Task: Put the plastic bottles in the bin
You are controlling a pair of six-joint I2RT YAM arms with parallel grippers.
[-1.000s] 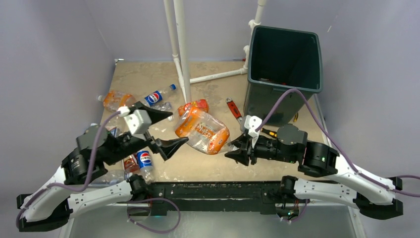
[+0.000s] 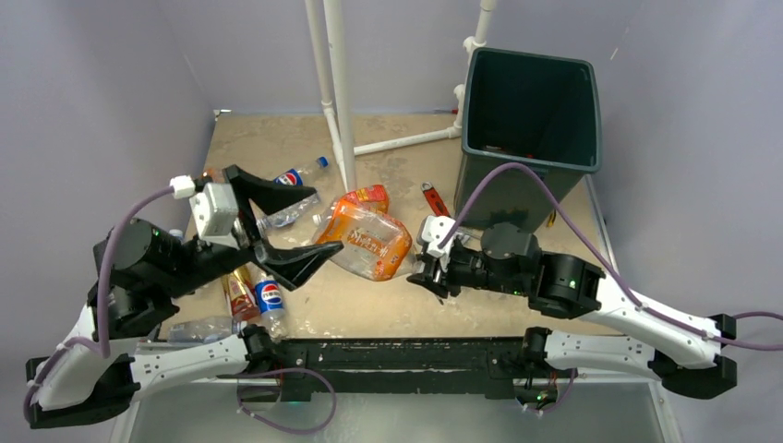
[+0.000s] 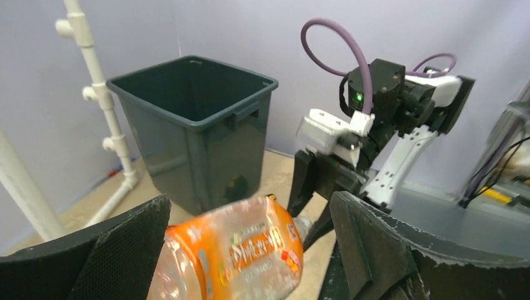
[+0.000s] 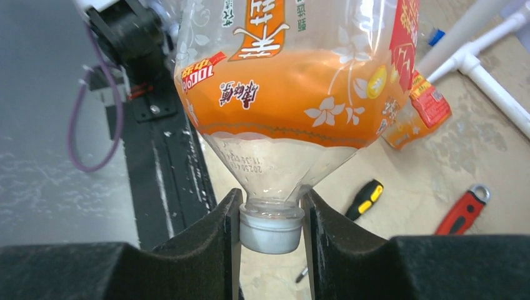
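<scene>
A large clear bottle with an orange label [image 2: 367,239] hangs above the board, its neck and white cap [image 4: 271,229] clamped in my right gripper [image 2: 427,266]. My left gripper [image 2: 325,220] stands open near the bottle's base end, its fingers [image 3: 119,250] spread wide with the bottle seen beyond them. The dark green bin [image 2: 528,111] stands at the back right with its mouth up. On the board lie Pepsi bottles [image 2: 271,297], a brown-labelled bottle [image 2: 240,293] and another orange-labelled bottle [image 2: 369,196]. More bottles at the left are partly hidden by my left arm.
White pipes [image 2: 339,101] rise behind the bottles, and one runs along the board to the bin. A red-handled adjustable wrench [image 2: 434,198] and a yellow-black screwdriver [image 4: 365,199] lie between bottles and bin. The board's front middle is clear.
My right gripper has carried the orange-labelled bottle slightly left. The left gripper shifted around the bottle's base end and now sits higher, still open.
</scene>
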